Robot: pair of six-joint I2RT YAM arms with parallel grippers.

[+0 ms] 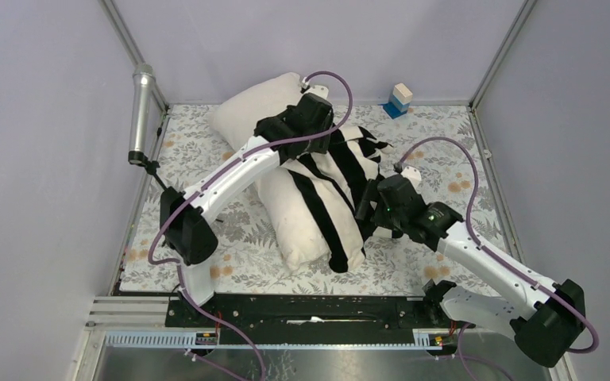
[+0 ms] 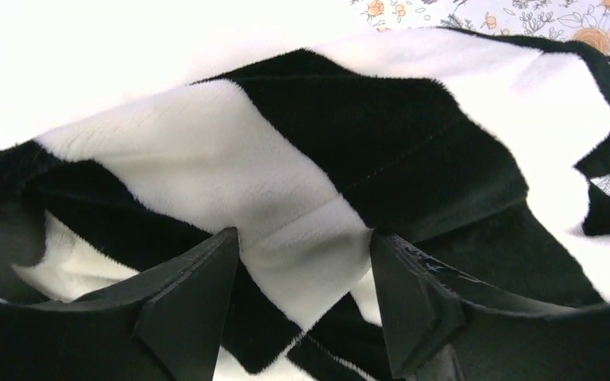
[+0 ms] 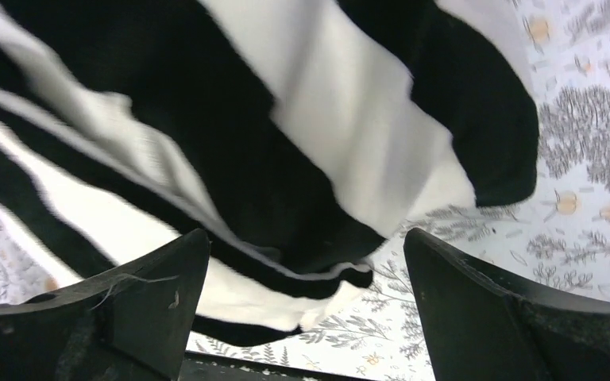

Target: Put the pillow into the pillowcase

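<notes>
The cream pillow (image 1: 246, 111) lies diagonally on the patterned table, its lower end at the front middle. A black-and-white striped pillowcase (image 1: 329, 208) lies crumpled over its middle and right side. My left gripper is over the upper part of the case, fingertips at the striped fabric, part open; whether cloth is pinched between them is unclear. My right gripper stands open above the lower right of the pillowcase, near its folded edges.
A small white-and-blue block (image 1: 401, 97) sits at the back right. Bare table (image 1: 453, 206) shows to the right and at the left. Walls surround the table.
</notes>
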